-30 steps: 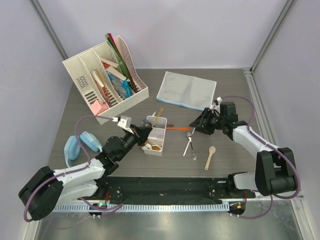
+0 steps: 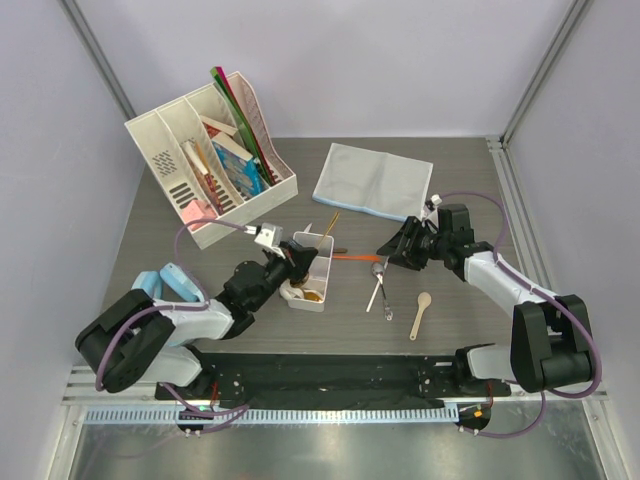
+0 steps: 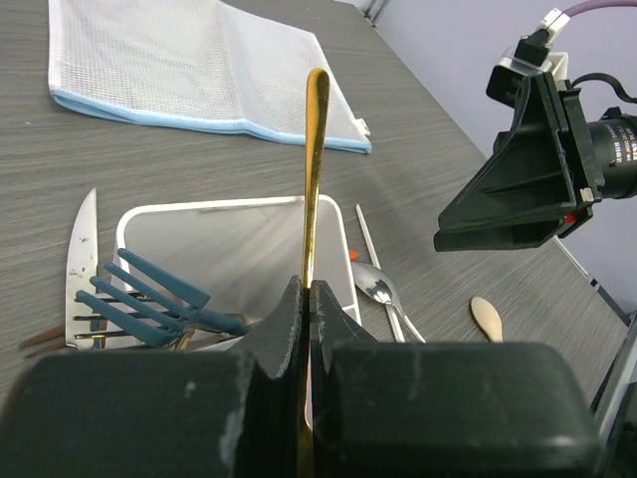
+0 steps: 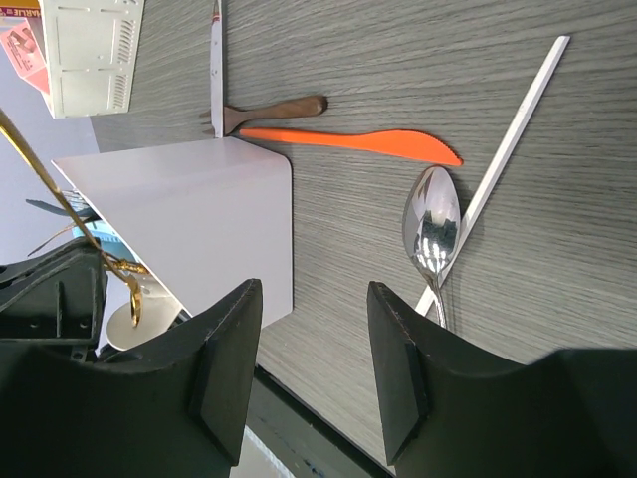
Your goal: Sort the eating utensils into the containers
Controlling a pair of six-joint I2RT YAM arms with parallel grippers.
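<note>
My left gripper (image 2: 308,254) is shut on a gold utensil (image 3: 315,119), held upright over a white container (image 2: 321,280), which holds blue-handled and other utensils (image 3: 159,309). My right gripper stands part open, empty, above the table near a metal spoon (image 4: 431,224) lying across a white stick (image 4: 508,139). An orange knife (image 4: 378,141), a wooden-handled utensil (image 4: 284,110), a white-bladed knife (image 3: 82,254) and a wooden spoon (image 2: 422,305) lie around the container.
A large white divided holder (image 2: 160,150) with boxes and sticks stands at back left. A white mesh pouch (image 2: 370,165) lies at the back. Light blue objects (image 2: 147,285) are at the left. Bare table is at the right front.
My left gripper has moved forward and to the right with the gold utensil, which now stands higher over the container. The right arm has not visibly moved.
</note>
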